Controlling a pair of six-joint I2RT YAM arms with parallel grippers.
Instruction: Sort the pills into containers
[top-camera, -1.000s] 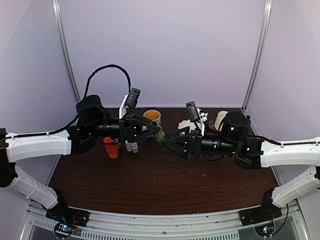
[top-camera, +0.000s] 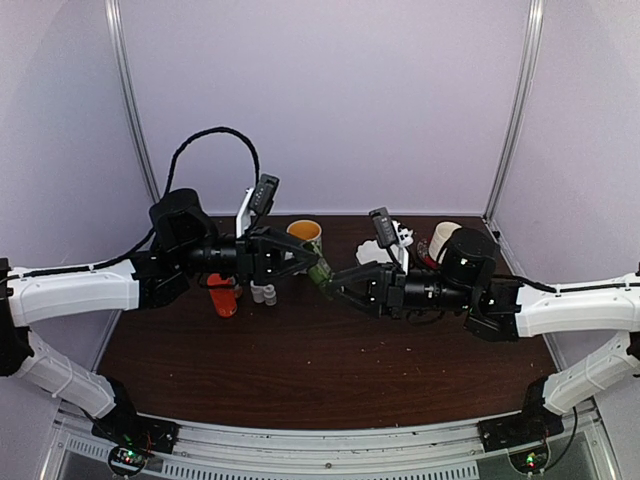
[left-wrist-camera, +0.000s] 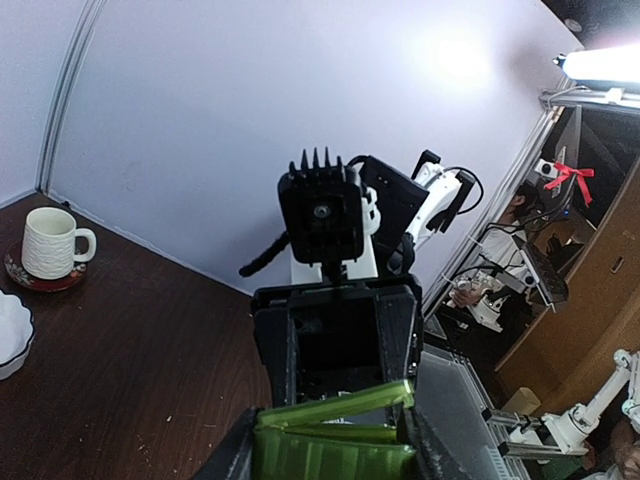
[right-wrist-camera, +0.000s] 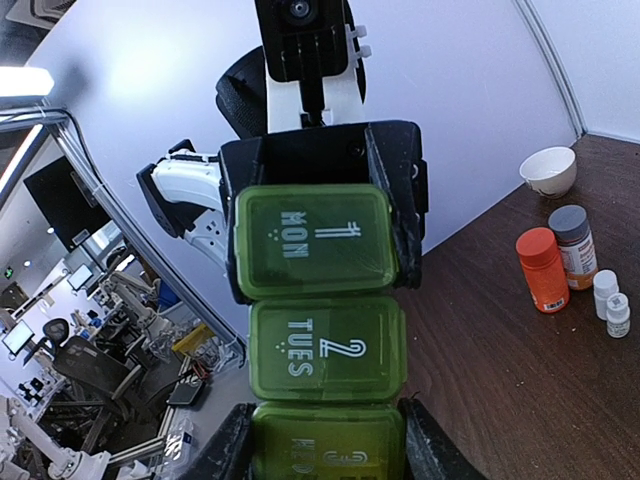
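A green weekly pill box (top-camera: 320, 272) is held in the air between my two grippers. My left gripper (top-camera: 308, 257) is shut on one end of it. In the right wrist view, lids marked MON, TUES and WED face the camera; the pill box (right-wrist-camera: 325, 345) runs from the left gripper down to the right. The right gripper has a finger close along each side of the WED part; whether both press on it cannot be told. From the left wrist view, a thin green flap (left-wrist-camera: 345, 405) stands out at the near end of the box. No pills show.
An orange bottle (right-wrist-camera: 542, 270), a grey-capped bottle (right-wrist-camera: 578, 250), two small white bottles (right-wrist-camera: 612, 300) and a white bowl (right-wrist-camera: 549, 172) stand on the table. Elsewhere are a white cup (left-wrist-camera: 50, 245), a scalloped dish (left-wrist-camera: 12, 335) and an orange-rimmed cup (top-camera: 305, 231). The front table (top-camera: 330, 370) is clear.
A second ago the right gripper's fingers stood wider apart around the box end; now they are closer together. The left arm and the box have barely moved.
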